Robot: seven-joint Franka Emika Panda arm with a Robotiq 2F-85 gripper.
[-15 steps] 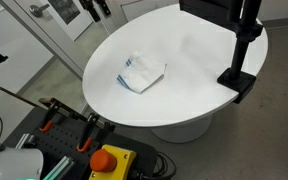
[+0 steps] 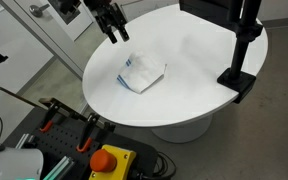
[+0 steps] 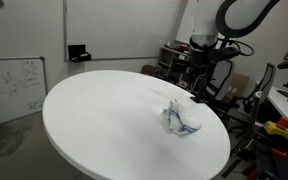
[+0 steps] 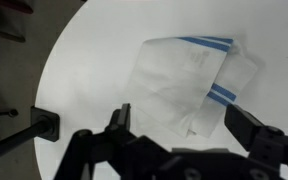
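A white cloth with blue stripes [image 2: 142, 72] lies loosely folded on the round white table [image 2: 184, 50]. From the wrist view, the cloth [image 4: 179, 85] spreads just beyond the fingers, its striped edges toward the upper right. My gripper [image 2: 119, 36] hangs above the table, behind the cloth and a little to its left in exterior view 1. Its fingers stand wide apart with nothing between them; the gripper frames the cloth's near part without touching it. The second exterior view has the cloth [image 3: 181, 118] close below the gripper [image 3: 198, 88].
A black post with a clamp base [image 2: 236, 80] is fixed at the table's right edge. A black object [image 2: 209, 10] stands at the table's far edge. In front is an orange-red button on a yellow box [image 2: 108, 162]. Around the cloth the tabletop is bare.
My gripper has come further over the table, moving right and downward in exterior view 1, nearer the cloth. The cloth has stayed in place.
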